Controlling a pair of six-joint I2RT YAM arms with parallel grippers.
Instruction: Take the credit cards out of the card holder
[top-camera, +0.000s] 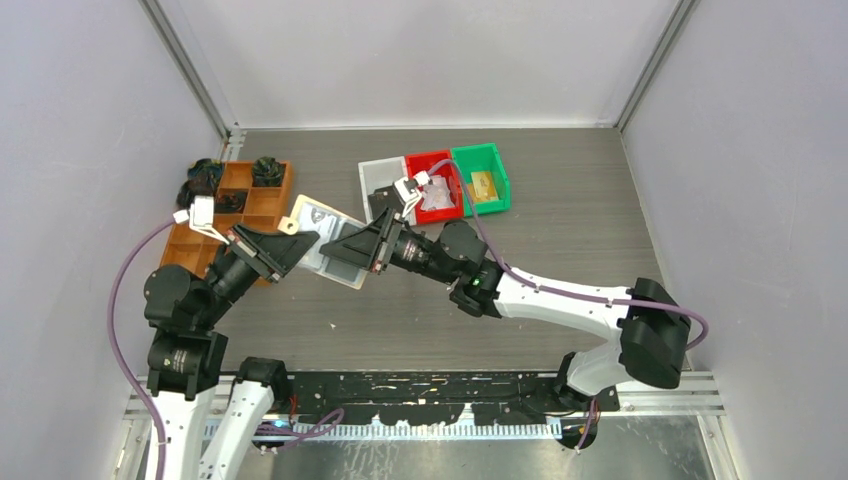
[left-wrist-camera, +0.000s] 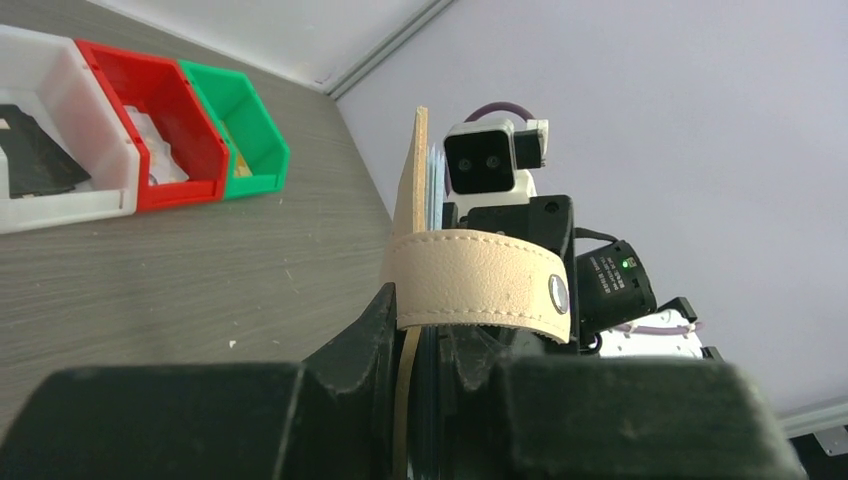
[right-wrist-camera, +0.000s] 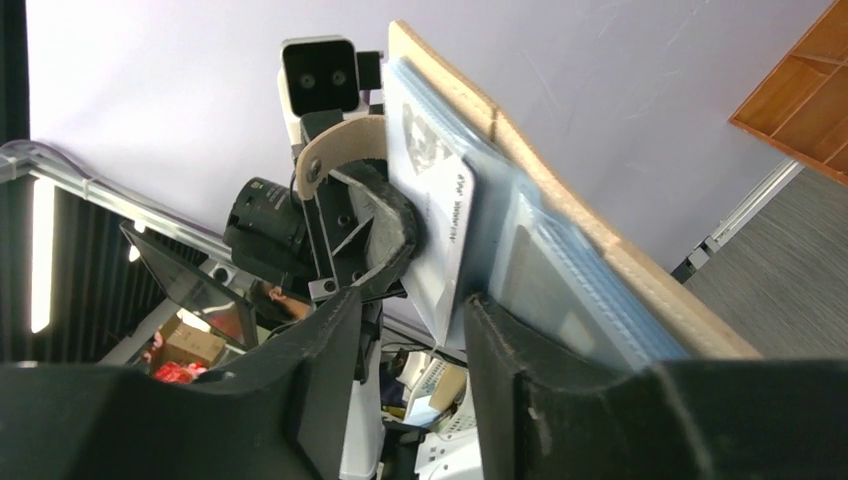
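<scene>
A cream card holder (top-camera: 305, 215) with clear sleeves is held in the air between both arms, its strap (left-wrist-camera: 470, 270) across the top in the left wrist view. My left gripper (top-camera: 300, 247) is shut on the holder. My right gripper (top-camera: 345, 250) is at the holder's other side, fingertips at the lower edge of a white card-like piece (right-wrist-camera: 430, 230) in a sleeve; whether it grips the card I cannot tell.
An orange compartment tray (top-camera: 262, 210) is at the left; white (top-camera: 365, 170), red (top-camera: 430, 158) and green (top-camera: 490, 155) bins stand at the back. The table's middle right is clear.
</scene>
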